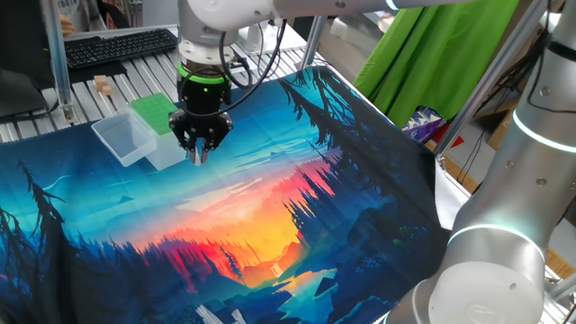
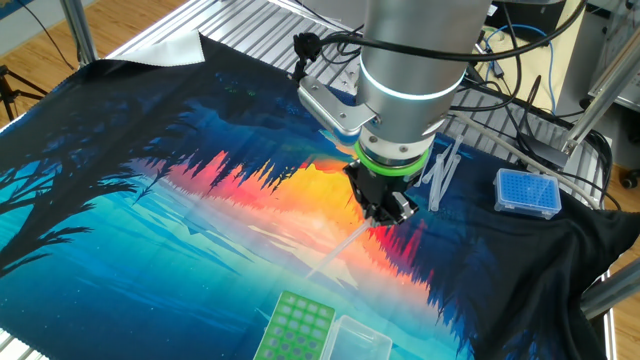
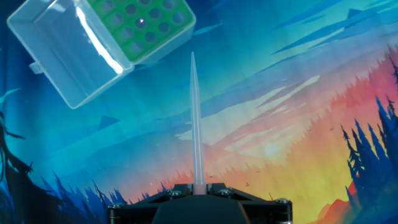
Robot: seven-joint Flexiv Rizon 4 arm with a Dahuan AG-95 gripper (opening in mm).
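Observation:
My gripper is shut on a clear, tapered pipette tip [image 3: 196,118], its narrow end pointing away from the fingers. Seen in exterior view 2, the tip [image 2: 340,250] slants from the gripper [image 2: 384,216] down toward an open box with a green perforated rack [image 2: 296,325]. The box's clear lid [image 2: 360,342] lies folded open beside the rack. The wrist view has the rack [image 3: 142,23] at upper left, apart from the tip's end, with the lid [image 3: 65,53] left of it. In exterior view 1 the gripper [image 1: 201,155] hangs just to the right of the green rack [image 1: 155,114].
A printed cloth [image 1: 225,225] covers the table, its middle mostly bare. Several clear plastic pieces [image 2: 438,180] lie behind the arm, near a closed blue box [image 2: 527,192]. A keyboard [image 1: 121,49] and small wooden blocks [image 1: 103,85] sit beyond the cloth.

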